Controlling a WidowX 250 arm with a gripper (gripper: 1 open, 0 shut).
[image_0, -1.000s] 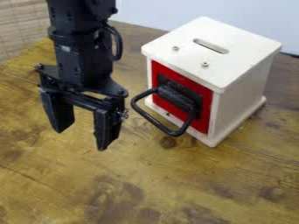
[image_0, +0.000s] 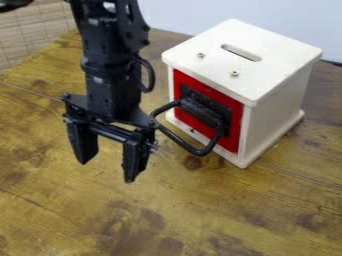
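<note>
My black gripper (image_0: 107, 150) hangs open over the wooden table, left of a white box (image_0: 267, 80) with a slot in its top. The box's front has a red panel (image_0: 233, 138) with a black fitting and a black loop handle (image_0: 201, 146) that sticks out toward the gripper. The gripper's fingers point down with nothing visible between them.
The wooden table (image_0: 94, 215) is clear in front and at the left. A pale wall stands behind the box, and a woven mat (image_0: 27, 45) is at the upper left.
The arm has shifted slightly to the right and lower over the last second. The box and its handle look unchanged.
</note>
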